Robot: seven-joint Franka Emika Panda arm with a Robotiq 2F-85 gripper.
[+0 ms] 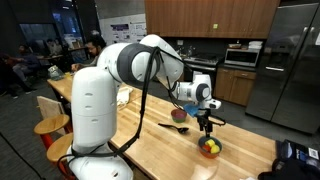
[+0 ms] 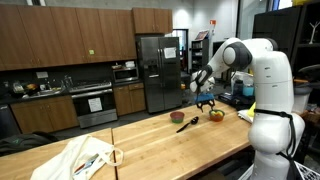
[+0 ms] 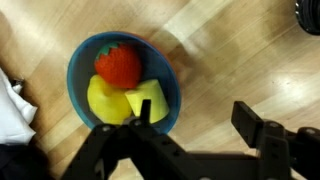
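Note:
A dark blue bowl [image 3: 172, 82] fills the left part of the wrist view, holding a red strawberry-like piece [image 3: 118, 66], a yellow piece [image 3: 108, 101] and a pale yellow-green block [image 3: 149, 99]. My gripper is open above the table, one finger over the bowl's edge and the other over bare wood to its right. The bowl's right rim shows between the fingers. From the first exterior view, the gripper [image 1: 207, 128] hangs just over the far side of the bowl [image 1: 216, 153].
A reddish bowl [image 1: 179, 115] and a dark utensil [image 1: 174, 128] lie farther back on the table. White cloth or paper [image 3: 14, 110] sits left of the blue bowl. Bare wood [image 3: 235, 65] extends to the bowl's right in the wrist view.

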